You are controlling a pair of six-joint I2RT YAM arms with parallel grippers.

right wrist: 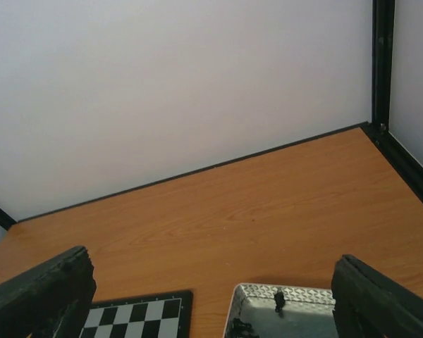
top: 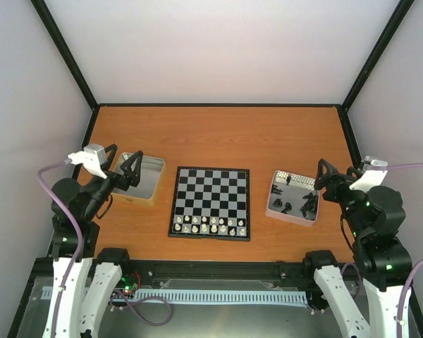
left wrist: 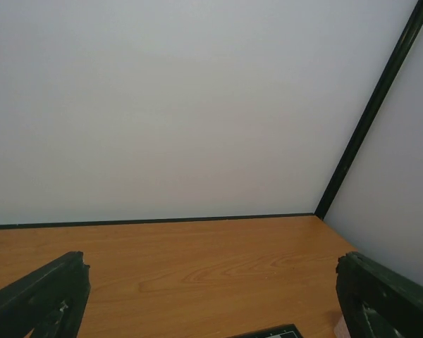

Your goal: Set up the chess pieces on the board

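A checkered board (top: 210, 190) lies mid-table, with light pieces (top: 213, 228) standing in rows along its near side; its far squares are empty. Dark pieces (top: 309, 205) lie loose in a pinkish tray (top: 290, 220) to the right of the board. My left gripper (top: 123, 159) is open and empty, raised over a beige bin (top: 145, 197) on the left. My right gripper (top: 337, 172) is open and empty, raised near the back-right of the dark-piece tray, which also shows low in the right wrist view beside the board.
The wooden table (top: 218, 134) is clear behind the board and tray. Walls with dark frame bars border it at the back and both sides. A metal rail (top: 218, 297) runs along the front edge between the two arms.
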